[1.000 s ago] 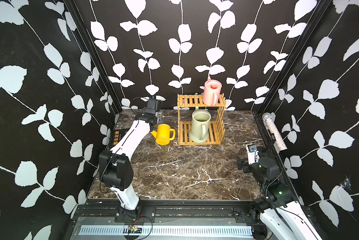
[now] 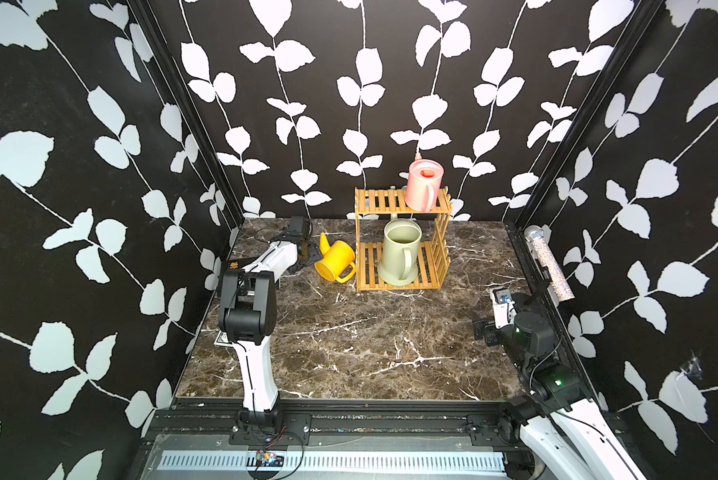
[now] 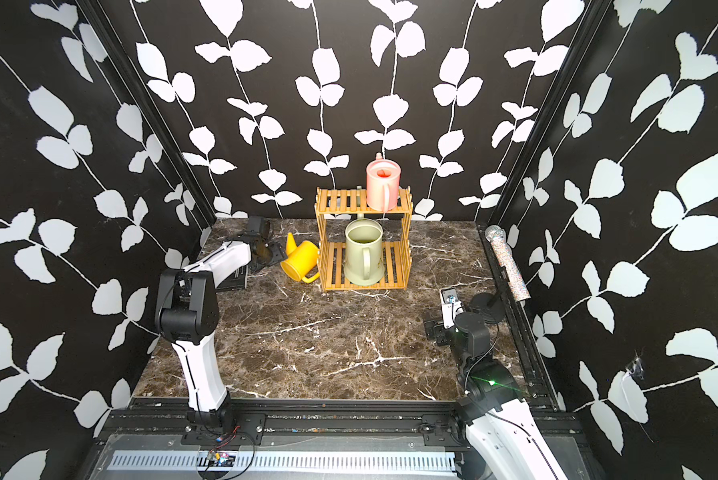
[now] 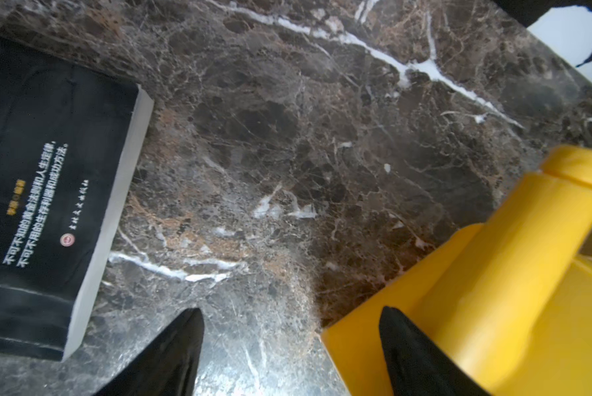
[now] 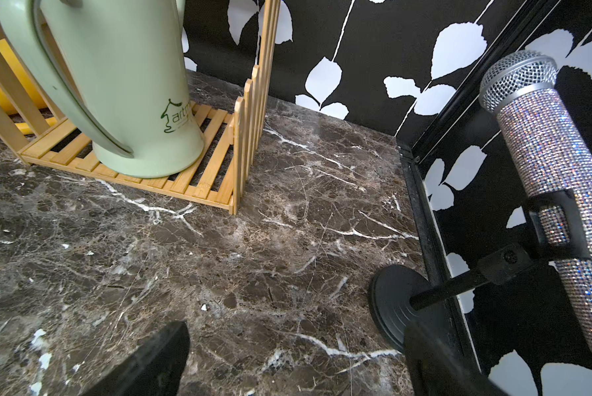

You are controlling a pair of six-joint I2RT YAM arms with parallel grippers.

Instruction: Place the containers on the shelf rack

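Observation:
The yellow watering can (image 2: 336,261) is on the table just left of the wooden shelf (image 2: 368,265), leaning, its spout toward the back left and its handle beside the shelf. In the left wrist view, my left gripper is open low over the table, with bare marble between its fingers. Its right finger (image 4: 418,356) overlaps the yellow can (image 4: 507,290); whether they touch I cannot tell. The pink watering can (image 2: 424,186) stands on the upper tier, the green one (image 2: 399,254) on the lower. Far off at the right, my right gripper is open and empty.
A dark book (image 4: 45,171) lies left of my left gripper. By the right wall stands a glittery microphone (image 5: 553,151) on a black round base (image 5: 401,303). The upper tier (image 3: 343,200) is bare left of the pink can. The front table is clear.
The can has turned and leaned over to the right. The right arm is nearly still.

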